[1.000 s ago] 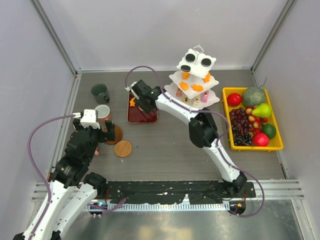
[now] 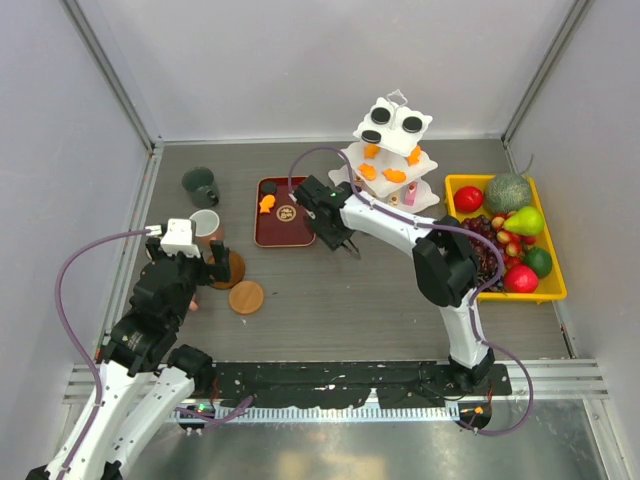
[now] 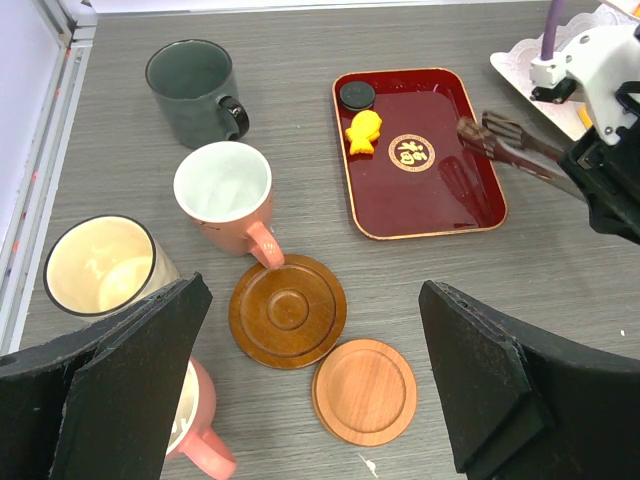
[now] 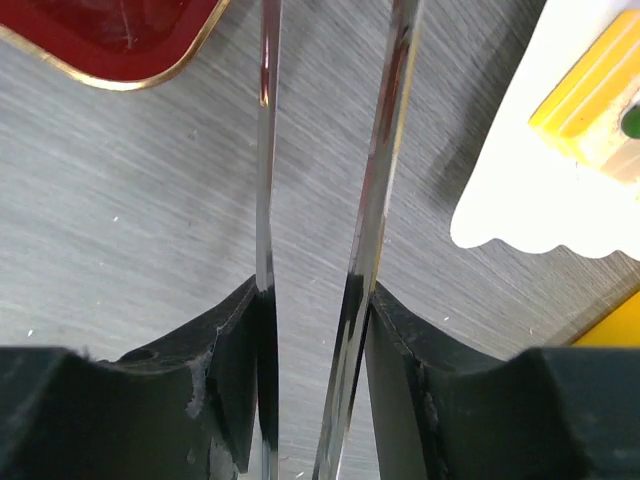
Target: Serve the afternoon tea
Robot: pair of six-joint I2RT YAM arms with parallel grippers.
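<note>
On the dark red tray (image 3: 430, 210) lie a yellow fish-shaped piece (image 3: 363, 132) and a black round piece (image 3: 356, 94), side by side at its left end. My right gripper (image 2: 351, 246), fitted with long metal tongs, is just right of the tray; the tongs are apart with nothing between them. A white tiered stand (image 2: 350, 155) behind it carries black rounds on top, orange pieces in the middle and small treats on the lowest tier. My left gripper is open and empty above the dark wooden coaster (image 3: 288, 312) and lighter coaster (image 3: 365, 392).
A dark green mug (image 3: 190, 95), a pink mug (image 3: 225, 185), a cream cup (image 3: 100, 265) and another pink mug (image 3: 203, 405) stand at the left. The yellow fruit basket (image 2: 550, 291) fills the right side. The front middle of the table is clear.
From over the tray, my right gripper has moved right and slightly toward the front. The yellow and black pieces on the tray now show clearly. The left arm has stayed still.
</note>
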